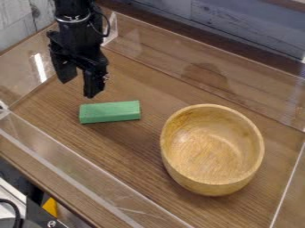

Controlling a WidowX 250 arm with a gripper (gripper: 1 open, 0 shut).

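A green rectangular block [110, 112] lies on the wooden table, left of centre. My black gripper [77, 87] hangs above the table behind the block and to its left, apart from it, open, with no object visible between its fingers.
A large round yellow bowl [212, 151] stands on the right, toward the front. The wooden table [191, 62] is bare at the back and around the middle. Dark cables show at the lower left beyond the table edge.
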